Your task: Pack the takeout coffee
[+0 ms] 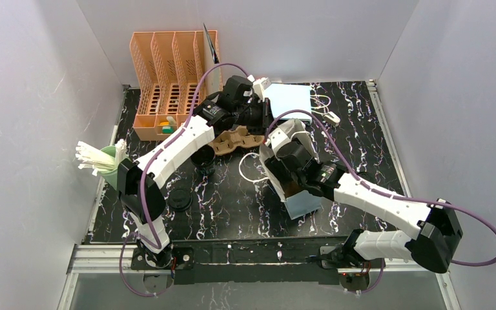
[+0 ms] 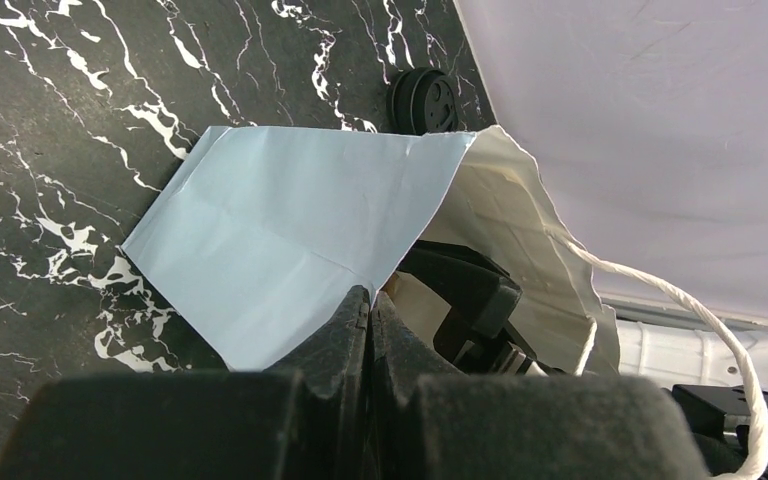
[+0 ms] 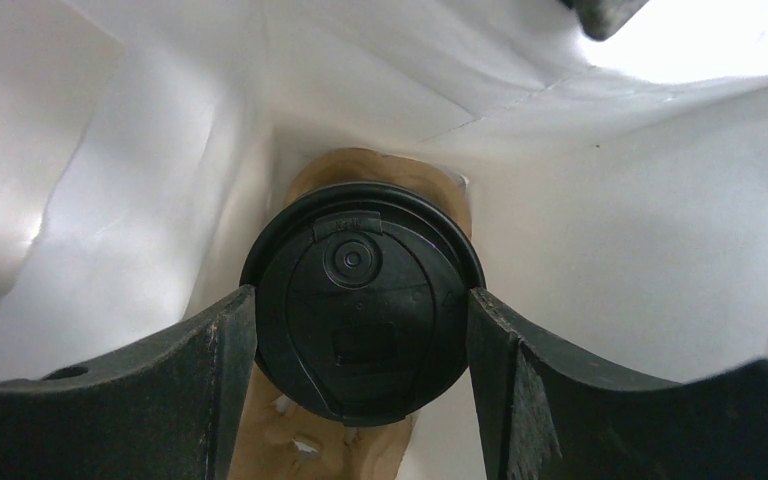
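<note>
The paper bag [image 1: 302,205] stands open at centre-right, light blue outside with white rope handles. Inside, the right wrist view shows a black-lidded cup [image 3: 360,320] between the fingers of my right gripper, over a brown cardboard holder [image 3: 310,445] at the bottom. My left gripper is shut at the bag's rim, seen from above in its wrist view; whether paper is between its tips is unclear. Another cardboard holder [image 1: 229,142] lies behind, with a dark cup [image 1: 204,161] at its front left and a loose black lid [image 1: 180,199] nearer the front.
An orange divider rack [image 1: 155,77] stands at back left, a green cup of stirrers [image 1: 108,169] at the left edge. A flat light-blue bag [image 1: 287,98] lies at the back. The front middle counter is mostly clear.
</note>
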